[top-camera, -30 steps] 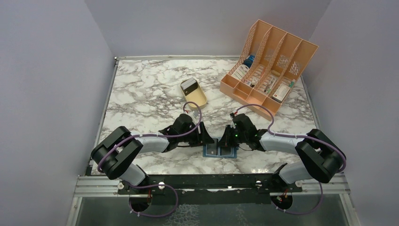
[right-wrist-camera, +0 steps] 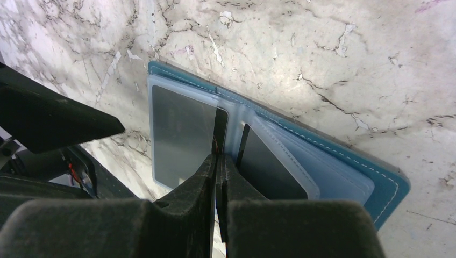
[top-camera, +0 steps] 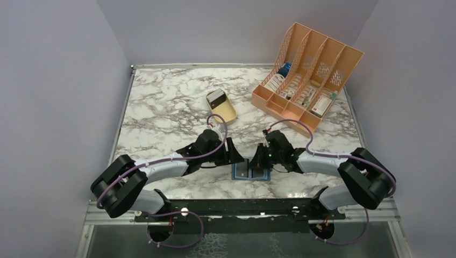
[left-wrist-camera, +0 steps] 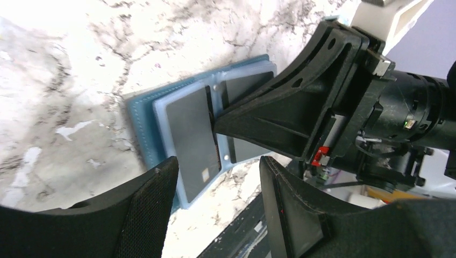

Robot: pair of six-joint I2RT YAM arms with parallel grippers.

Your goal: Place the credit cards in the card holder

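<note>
The blue card holder point(top-camera: 241, 169) point(right-wrist-camera: 337, 157) lies open on the table with dark cards in clear sleeves point(left-wrist-camera: 190, 140) point(right-wrist-camera: 182, 129). My right gripper point(top-camera: 258, 157) is shut at the holder's middle, its tips on the edge of a sleeve; what is between them is hard to see. My left gripper point(top-camera: 232, 152) stands open just left of and above the holder, nothing between its fingers.
A cream tray point(top-camera: 227, 112) with cards lies behind the left arm. A peach organizer point(top-camera: 274, 108) with boxes stands at back right. The table's left is clear.
My left arm has shifted slightly left since about a second ago. The right arm looks still.
</note>
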